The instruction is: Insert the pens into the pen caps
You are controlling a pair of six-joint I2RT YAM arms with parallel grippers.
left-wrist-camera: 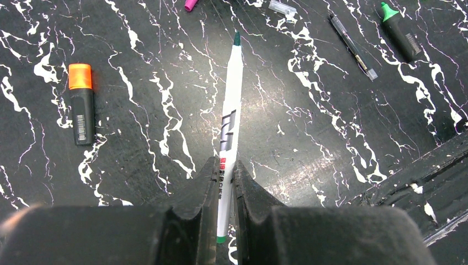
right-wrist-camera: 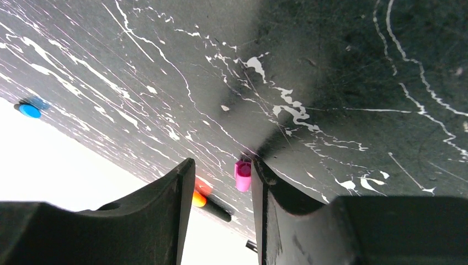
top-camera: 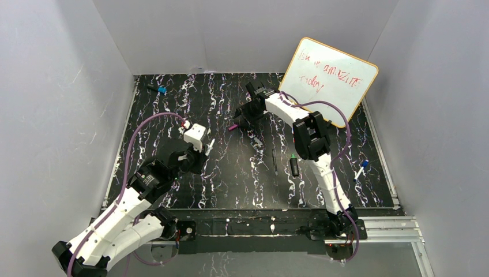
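My left gripper is shut on a white marker [left-wrist-camera: 230, 99] with a dark green tip, held pointing away from it. My right gripper is open, low over a small pink cap [right-wrist-camera: 242, 178], which lies by the tip of one finger. In the top view this cap [top-camera: 233, 127] is beside the right gripper, right of the white marker. A clear cap [left-wrist-camera: 282, 8] lies on the table near the pink one.
A black pen [left-wrist-camera: 350, 44], green highlighter [left-wrist-camera: 403, 37], orange highlighter [left-wrist-camera: 81, 107], blue-capped marker [top-camera: 361, 171] and dark marker with blue end [top-camera: 157, 89] lie around the table. A whiteboard [top-camera: 327, 86] stands at the back right. The front middle is fairly clear.
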